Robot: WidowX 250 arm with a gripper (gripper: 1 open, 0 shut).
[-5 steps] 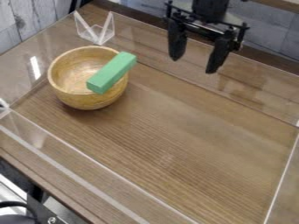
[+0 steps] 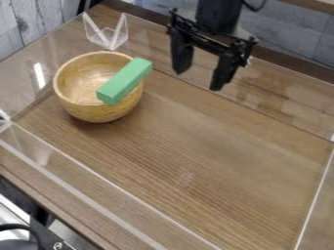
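Note:
A green block [image 2: 125,78] leans across a round wooden bowl [image 2: 81,98] on the left of the table. My black gripper [image 2: 206,61] is in the upper middle, to the right of and behind the bowl, apart from it. Its fingers are open.
The wooden tabletop [image 2: 196,176] is clear across the middle, front and right. A clear plastic V-shaped piece [image 2: 107,37] stands at the back left, behind the bowl. A raised edge runs along the back and right of the table.
My gripper has moved left, toward the bowl, over the last second. The bowl and green block have not moved.

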